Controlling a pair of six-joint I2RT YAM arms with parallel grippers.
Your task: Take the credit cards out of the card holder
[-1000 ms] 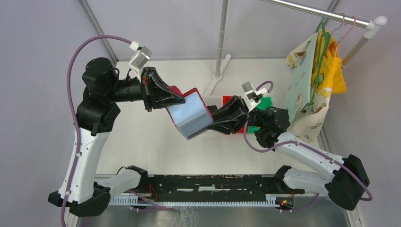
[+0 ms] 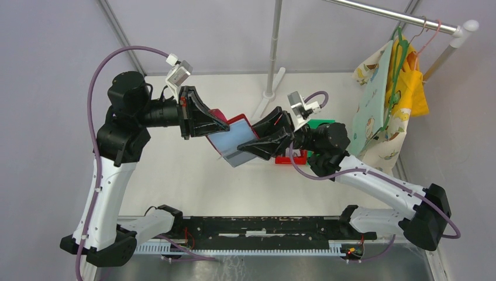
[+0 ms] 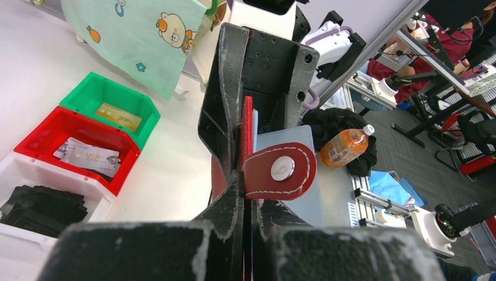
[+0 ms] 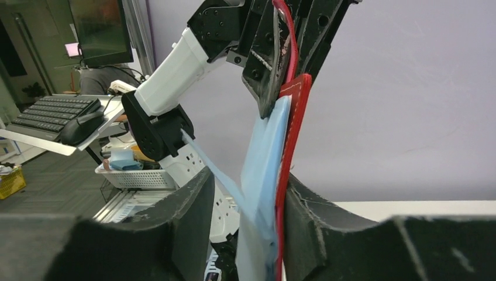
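The card holder (image 2: 232, 137) has a red cover, with pale blue pages inside, and hangs above the table. My left gripper (image 2: 226, 125) is shut on its upper edge. In the left wrist view its red snap flap (image 3: 278, 171) hangs beside the fingertips. My right gripper (image 2: 257, 140) stands part open at the opposite side. In the right wrist view the red cover (image 4: 294, 117) and blue pages (image 4: 264, 158) run between its spread fingers. One loose page leans toward the left finger. Whether cards sit in the pages cannot be made out.
Left of the holder in the left wrist view lie a green bin (image 3: 153, 117) with a yellowish card, a red bin (image 3: 55, 126) with cards, and a white bin (image 3: 96, 193) with black items. Cloths (image 2: 380, 99) hang at the right. Front table is clear.
The right gripper has moved left over the holder's lower right edge, with its fingers wider. A page swung out from the holder. The left arm shifted slightly right.
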